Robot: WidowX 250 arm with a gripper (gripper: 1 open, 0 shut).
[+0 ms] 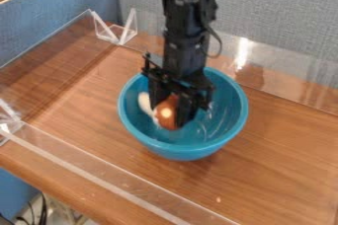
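Note:
A black gripper (172, 101) reaches down from above into a turquoise bowl (205, 142) on the wooden table. It is shut on an orange object (165, 113) with a pale yellow spot, held low inside the bowl. A white stem sticks out from it toward the bowl's left, partly hidden by the gripper.
The wooden table (264, 170) is clear around the bowl, bordered by low transparent walls. White brackets (115, 32) stand at the back left and left edge, and a grey-blue partition lies behind.

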